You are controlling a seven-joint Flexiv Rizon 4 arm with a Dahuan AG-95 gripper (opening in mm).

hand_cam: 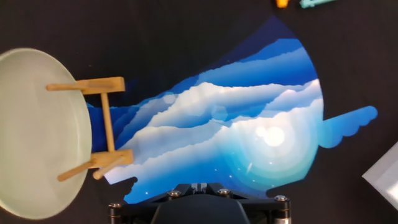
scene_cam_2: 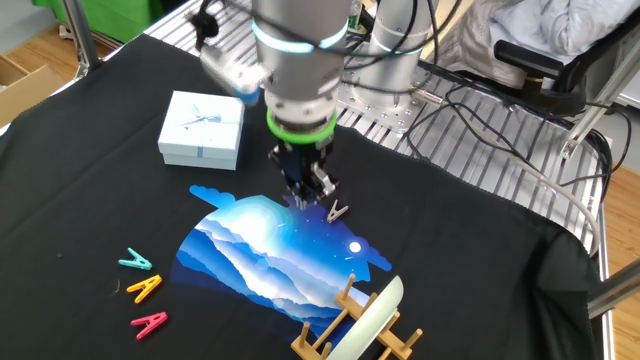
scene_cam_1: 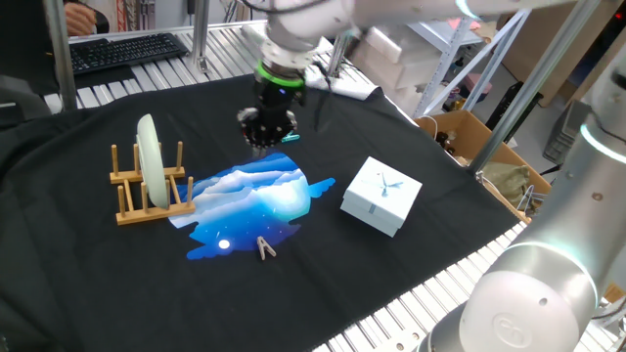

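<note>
My gripper (scene_cam_1: 259, 152) hangs above the blue mountain-picture mat (scene_cam_1: 259, 200), near the mat's far edge in exterior view 1. Its fingertips (hand_cam: 199, 186) look shut together at the bottom of the wrist view, with nothing visible between them. A pale green plate (scene_cam_1: 153, 161) stands upright in a wooden rack (scene_cam_1: 156, 215) at the mat's left. On the mat's near part lies a beige clothespin (scene_cam_1: 265, 247). Teal (scene_cam_2: 135, 260), yellow (scene_cam_2: 145, 289) and red (scene_cam_2: 149, 323) clothespins lie on the black cloth beyond the mat.
A white box with a ribbon (scene_cam_1: 381, 196) stands right of the mat. The black cloth (scene_cam_1: 284, 303) is bare in front. A keyboard (scene_cam_1: 122, 54) lies at the back left. The robot's base (scene_cam_1: 514, 298) stands at the right edge.
</note>
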